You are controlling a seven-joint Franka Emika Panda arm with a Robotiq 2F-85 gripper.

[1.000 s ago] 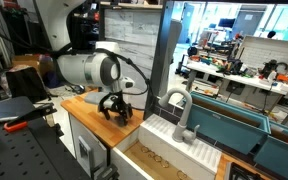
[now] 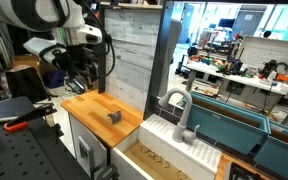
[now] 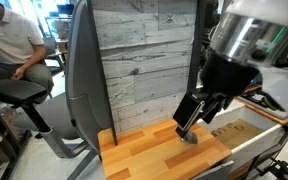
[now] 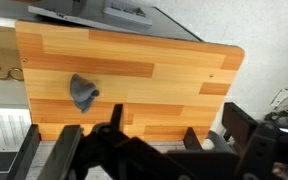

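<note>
A small grey crumpled thing point(image 2: 114, 117), perhaps a cloth, lies on the wooden tabletop point(image 2: 92, 103). In the wrist view the same grey thing point(image 4: 83, 92) rests towards the left of the planks, beyond the left finger and clear of it. My gripper is open, with bare wood showing between its fingers. From the first exterior view, the gripper point(image 2: 82, 80) hangs above the left part of the table, well away from the grey thing. The grey thing point(image 3: 189, 138) also appears just below the arm in the second exterior view.
A white sink with a tall tap point(image 2: 184, 105) adjoins the table on the right, beside an open drawer point(image 2: 156, 160). Grey plank panels point(image 2: 139, 55) and a dark upright post point(image 2: 166, 50) stand behind. A person point(image 3: 19, 40) sits at the back left.
My gripper has risen from low over the grey thing and moved left, away from it. The grey thing now lies uncovered on the wood in about the same place.
</note>
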